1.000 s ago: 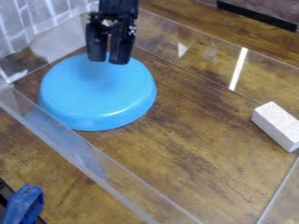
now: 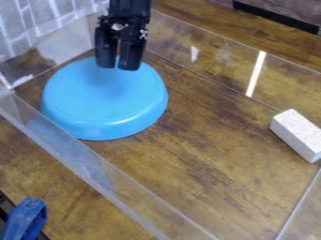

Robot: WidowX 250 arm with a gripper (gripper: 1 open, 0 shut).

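Observation:
A blue round disc, like an upturned plastic lid (image 2: 103, 105), rests on the wooden floor at the left. My black gripper (image 2: 119, 58) hangs over the back part of the disc, its fingers pointing down. Whether anything is between the fingers, and how far apart they stand, is unclear at this size.
A white block (image 2: 296, 135) lies at the right. A blue object (image 2: 25, 221) is at the lower left corner, outside a clear wall. Transparent walls edge the area. The wooden surface (image 2: 207, 150) right of the disc is otherwise clear.
My gripper has shifted very slightly. The disc and the other things look unmoved.

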